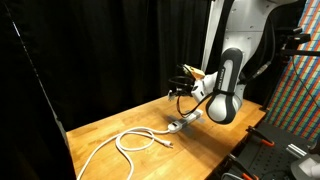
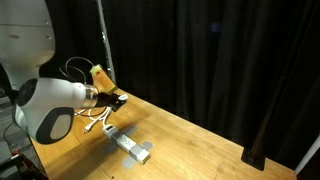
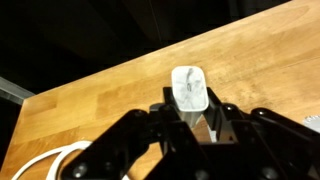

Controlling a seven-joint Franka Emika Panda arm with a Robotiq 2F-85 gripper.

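A small white block (image 3: 188,88), perhaps a plug or adapter, is held between the fingers of my gripper in the wrist view. My gripper (image 1: 174,97) is raised above the wooden table in exterior view 1, behind a white power strip (image 1: 185,121) that lies flat. From the other side, the gripper (image 2: 119,99) appears over the far end of the power strip (image 2: 128,145), with a bit of the white block (image 2: 122,98) showing at its tip. The two are apart. Most of the strip is hidden by the gripper in the wrist view.
A white cable (image 1: 122,143) runs in loops from the strip across the left of the table, with its plug end (image 1: 164,143) lying near the strip. Grey patches (image 2: 118,132) lie around the strip. Black curtains (image 2: 210,70) hang behind; the table's right side in exterior view 2 is clear.
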